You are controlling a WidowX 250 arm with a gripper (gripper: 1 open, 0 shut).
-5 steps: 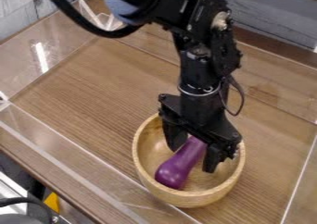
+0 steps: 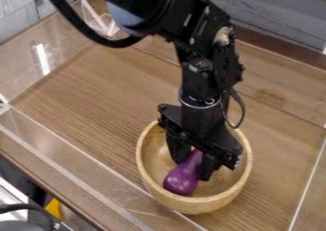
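My black gripper point(image 2: 197, 144) reaches down into a yellow bowl point(image 2: 152, 163), its fingers lowered around the upper part of a purple eggplant-shaped object point(image 2: 181, 178) that lies inside. The fingers partly hide that object, and whether they grip it cannot be told.
The bowl stands on a wooden surface point(image 2: 90, 101) with clear room to the left and right. A clear plastic edge runs along the left, and a black cable arches at the upper left.
The gripper's fingers have drawn closer together over the purple object, covering more of its upper end. The bowl has stayed in place.
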